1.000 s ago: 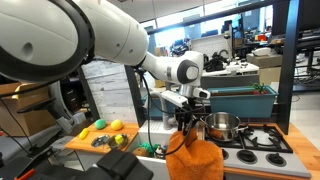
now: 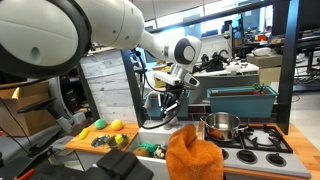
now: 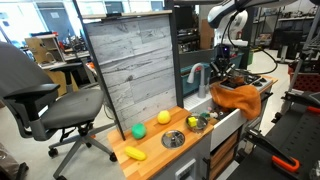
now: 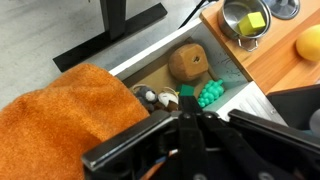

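Note:
My gripper [image 2: 172, 110] hangs over the open drawer, to the left of the orange towel [image 2: 193, 158]. Its dark fingers [image 4: 145, 140] are closed together in the wrist view, and nothing shows between them. The towel lies rumpled in a heap over the right part of the drawer; the wrist view has it at left, apart from the fingers. Inside the white drawer [image 4: 140, 62] are a brown round object [image 4: 188, 62], a green grape bunch [image 4: 211, 93], a green block [image 4: 186, 90] and small grey and white items.
A steel pot [image 2: 222, 126] stands on the black stove [image 2: 262, 138] at right. On the wooden counter left of the drawer are a metal pot with a yellow block [image 4: 254, 20], a yellow banana [image 3: 135, 153] and other toy food. A blue-green bin [image 2: 240, 103] sits behind.
My gripper has moved up and left, away from the towel's top, where it was about a second ago. The towel's peak has slumped into a rounder heap.

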